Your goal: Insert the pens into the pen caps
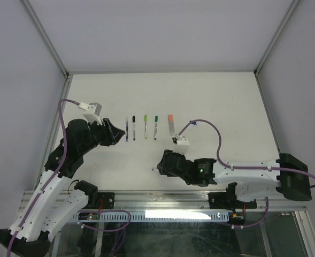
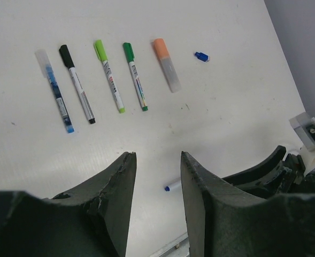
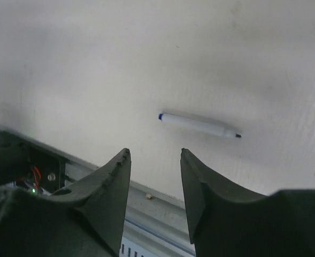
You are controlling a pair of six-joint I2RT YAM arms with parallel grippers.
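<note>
Four pens lie in a row on the white table: blue, black, light green and green. An orange-topped item and a small blue cap lie to their right. A white pen lies below my right gripper, which hangs open over it with nothing between its fingers. My left gripper is open and empty, above the table to the left of the row.
The right arm spans the front right of the table. The back and far right are clear. A metal rail runs along the front edge.
</note>
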